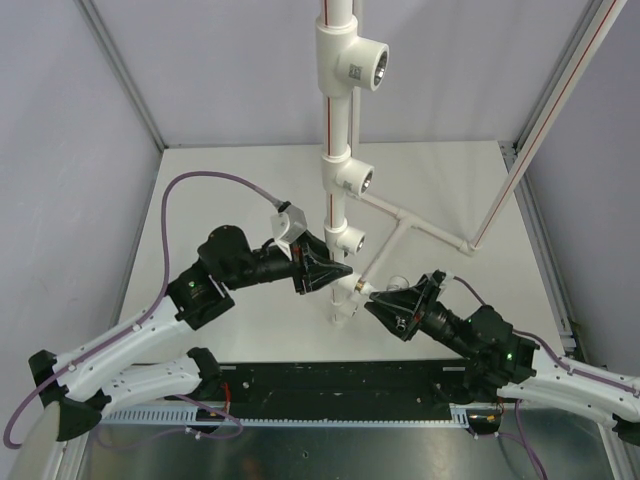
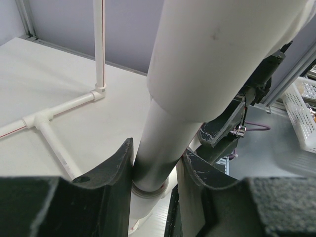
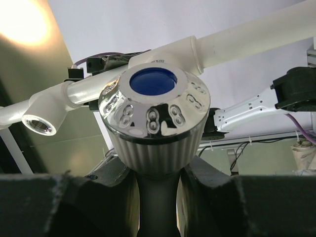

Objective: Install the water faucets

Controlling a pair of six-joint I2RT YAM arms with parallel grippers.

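The white vertical pipe (image 1: pixel 337 120) carries several tee fittings with side sockets. My left gripper (image 1: pixel 330 268) is at the pipe's lower part; in the left wrist view its fingers lie either side of the white pipe (image 2: pixel 165 133), how tightly I cannot tell. My right gripper (image 1: pixel 385 298) faces a low tee. In the right wrist view a chrome faucet piece (image 3: pixel 155 128) with a blue centre sits above its fingertips, its dark body between the fingers; whether they grip it I cannot tell.
A white pipe frame (image 1: pixel 420 225) stands on the white board (image 1: pixel 220 330) behind the arms. A slanted pipe (image 1: pixel 540 125) rises at the right. A white basket (image 2: pixel 298 118) appears at the far right of the left wrist view.
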